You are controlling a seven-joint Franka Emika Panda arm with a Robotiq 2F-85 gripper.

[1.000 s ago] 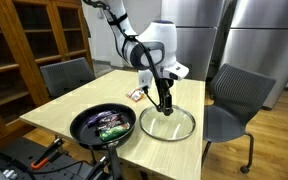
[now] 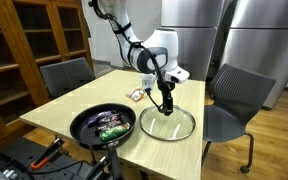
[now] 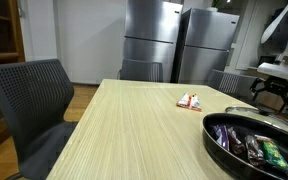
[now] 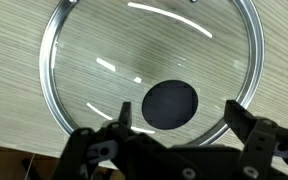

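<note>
A clear glass lid point(image 2: 167, 124) with a metal rim lies flat on the wooden table. Its round black knob point(image 4: 170, 104) shows from above in the wrist view, a little ahead of the gap between my fingers. My gripper point(image 2: 168, 109) hangs over the lid, fingers pointing down. In the wrist view the two dark fingers of the gripper stand wide apart, with nothing held between them. To the lid's left sits a black pan point(image 2: 76, 129), uncovered, holding several wrapped snacks point(image 2: 108, 124).
A red and white packet point(image 3: 189, 102) lies farther back on the table point(image 3: 134, 130). A dark chair point(image 2: 229, 110) stands close by the table's right edge. The table's back left corner is clear.
My arm has come down slightly over the lid during the last second. The lid, pan and snacks stay in place.
</note>
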